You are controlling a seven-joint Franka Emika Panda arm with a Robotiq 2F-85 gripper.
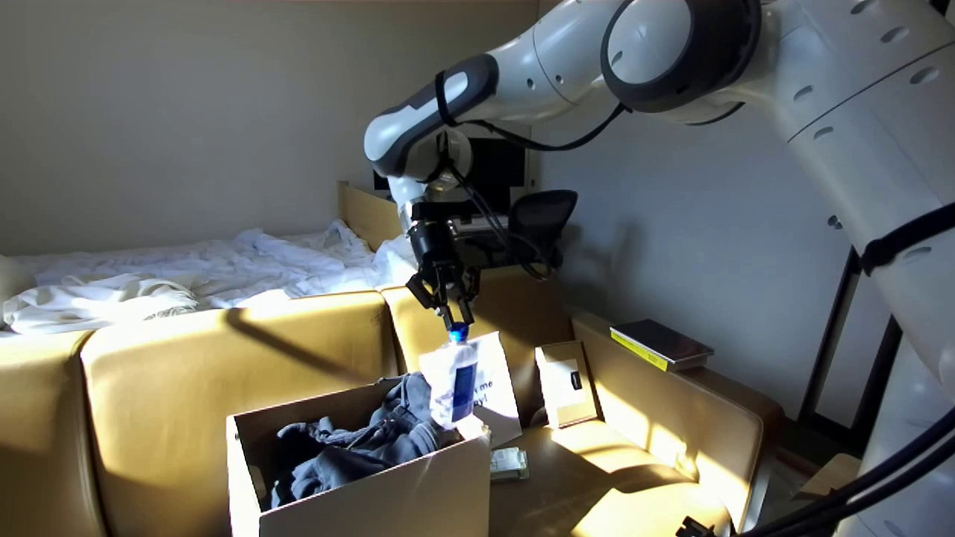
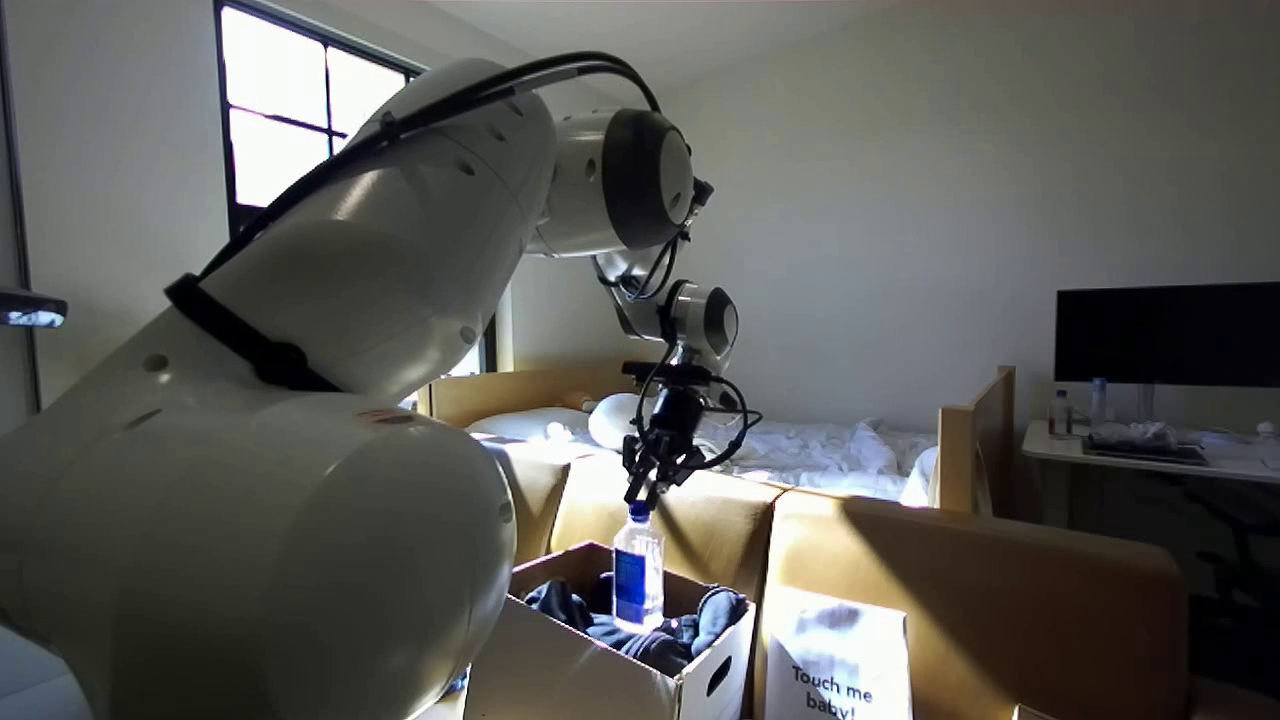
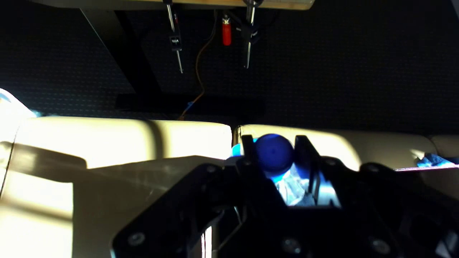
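Note:
A clear bottle (image 1: 452, 385) with a blue label and a blue cap hangs upright from my gripper (image 1: 456, 321), which is shut on its cap. In exterior view 2 the bottle (image 2: 638, 574) shows over the cardboard box (image 2: 579, 648), its lower end close to the dark cloth. Seen from the wrist, the round blue cap (image 3: 274, 152) sits between the two dark fingers. The box (image 1: 376, 492) stands on the sofa, with dark blue-grey cloth (image 1: 367, 447) heaped inside. Whether the bottle's base touches the cloth is hard to tell.
Right of the box, a white sign (image 1: 492, 385) leans on the tan sofa (image 1: 242, 358), and a small pale packet (image 1: 508, 462) lies on the seat. A brown box (image 1: 565, 383) leans farther right. A dark book rests on the armrest.

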